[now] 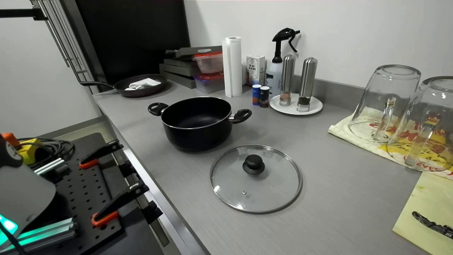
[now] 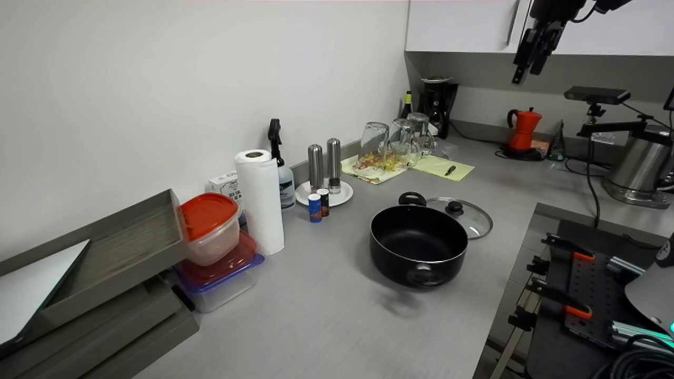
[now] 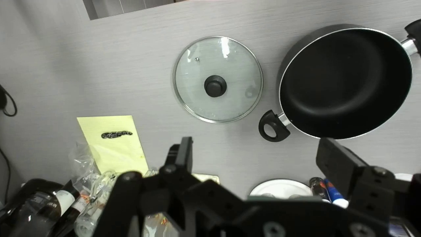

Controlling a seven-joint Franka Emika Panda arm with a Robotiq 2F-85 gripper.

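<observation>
A black two-handled pot point(image 1: 197, 138) stands uncovered and empty on the grey counter. The round glass lid point(image 1: 271, 187) lies flat beside it, its black knob point(image 1: 253, 163) facing up. Seen from above in the wrist view, the lid point(image 3: 236, 98) is left of the pot point(image 3: 347, 83), with a small gap between them. High over the counter, my gripper point(image 2: 527, 75) hangs clear of everything. Its fingers are spread wide in the wrist view, where the gripper has nothing between its fingertips. Exterior view 1 does not show it.
Along the wall stand a paper towel roll point(image 2: 260, 202), a spray bottle point(image 1: 274, 76), two mills on a white plate point(image 1: 293, 111) and upturned glass jugs point(image 1: 382, 106). A frying pan point(image 1: 140, 91) sits at the far end. Right of the lid, a yellow sheet with a small black object on it lies on the counter.
</observation>
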